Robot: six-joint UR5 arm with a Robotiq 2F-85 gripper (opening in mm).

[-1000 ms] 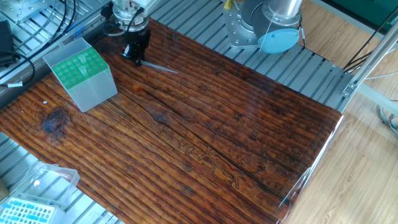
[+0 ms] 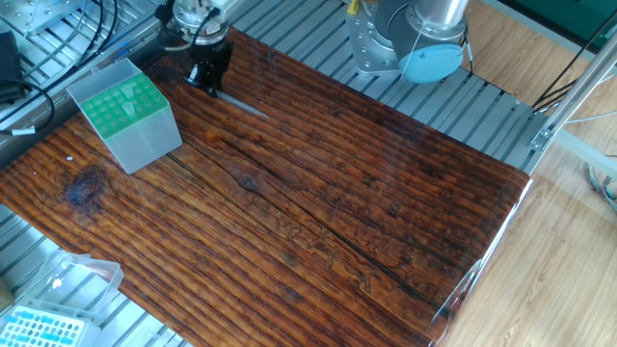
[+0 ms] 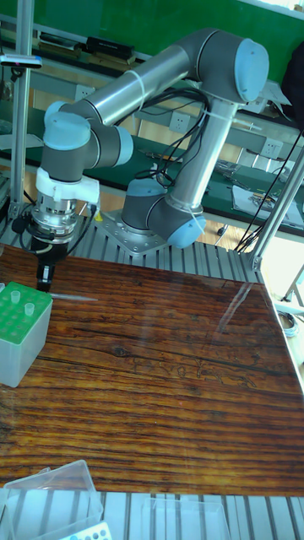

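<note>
A slender translucent pipette tip (image 2: 243,104) sticks out sideways from my black gripper (image 2: 213,91), which is shut on its wide end. In the other exterior view the pipette tip (image 3: 75,298) points right, nearly level and close above the board; whether it touches the wood cannot be told. The gripper (image 3: 45,288) hangs down behind the tip box. That frosted box (image 2: 147,142) with a green perforated top (image 2: 123,104) stands at the board's left, in front of the gripper and apart from it. Two tips (image 3: 29,309) stand upright in the green top.
The brown wooden board (image 2: 337,193) is clear across its middle and right. A clear lid (image 2: 87,280) and a white rack with blue pieces (image 2: 43,328) lie off its near left edge. The arm's base (image 3: 143,235) stands behind the board.
The gripper has shifted slightly, and the pipette tip has moved with it; its free end has swung a little left and toward the near side. The box has not moved.
</note>
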